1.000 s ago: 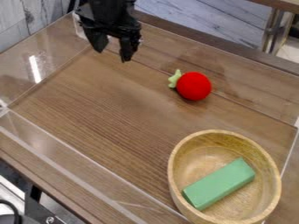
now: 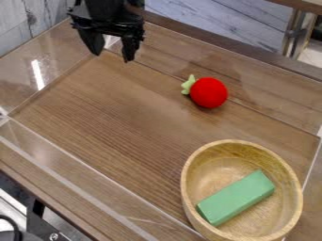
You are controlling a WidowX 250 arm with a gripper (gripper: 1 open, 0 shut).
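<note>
My dark gripper (image 2: 107, 47) hangs over the back left of the wooden table. My gripper is open. A red round object with a pale green top, like a strawberry or tomato (image 2: 209, 93), lies right of centre. A tan bowl (image 2: 201, 171) at the front right holds a green block (image 2: 236, 198).
The middle and left of the table (image 2: 113, 132) are bare. A wooden ledge (image 2: 304, 8) juts in at the top right corner. The table's edges run along the back and left.
My gripper has moved a little to the left along the back of the table. The red object, bowl and green block have not moved.
</note>
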